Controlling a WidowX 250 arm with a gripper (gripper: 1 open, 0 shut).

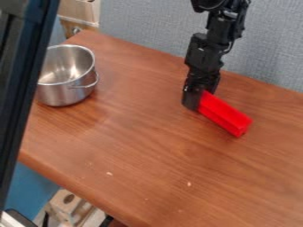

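Observation:
My black gripper [199,96] hangs down at the right of centre, low over the wooden table, shut on the end of a long red block [225,115]. The block slants from the fingers down to the right, along or close to the tabletop. The fingertips are dark and partly hard to make out against the block.
A steel pot [67,78] with a handle stands at the table's left side. The wooden tabletop [142,168] is clear in the middle and front. A dark upright frame [21,71] runs along the left edge of the view, and a grey padded wall stands behind.

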